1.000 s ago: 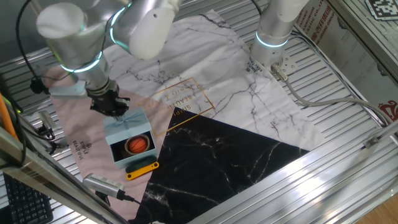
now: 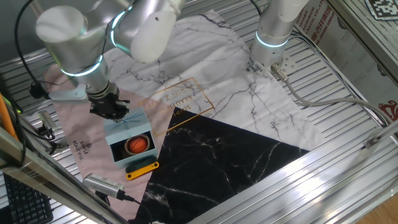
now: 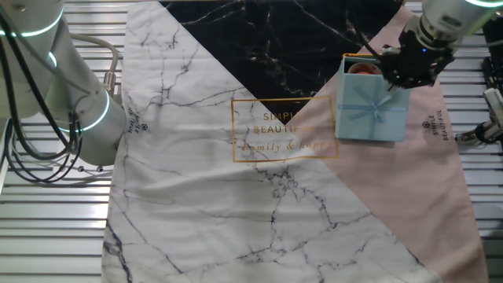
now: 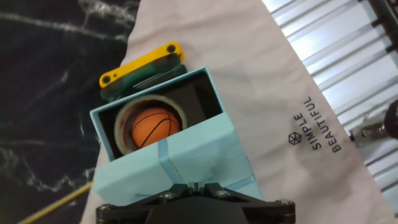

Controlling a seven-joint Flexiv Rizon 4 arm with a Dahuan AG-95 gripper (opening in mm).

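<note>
A light-blue gift box (image 4: 214,92) stands on the pink part of the cloth. Its lid (image 4: 205,146), tied with a blue ribbon and bow, covers one part and leaves the other part uncovered. Inside the uncovered part sit a small orange basketball (image 4: 154,126) and a round tape-like ring (image 4: 122,129) around it. My gripper is shut, its fingertips together over the lid with nothing visible between them. In exterior view 1 the gripper (image 2: 120,117) is at the lid's rear edge; whether it touches the lid I cannot tell.
A yellow and dark-green folding tool (image 4: 142,65) lies against the box's uncovered end. In exterior view 1, a silver device (image 2: 104,185) with a cable stands near the cloth's edge. The white marble (image 2: 242,81) and black marble (image 2: 214,163) areas of the cloth are clear.
The arm has shifted only slightly near the lid's rear edge. The box, lid, ball and folding tool look unmoved.
</note>
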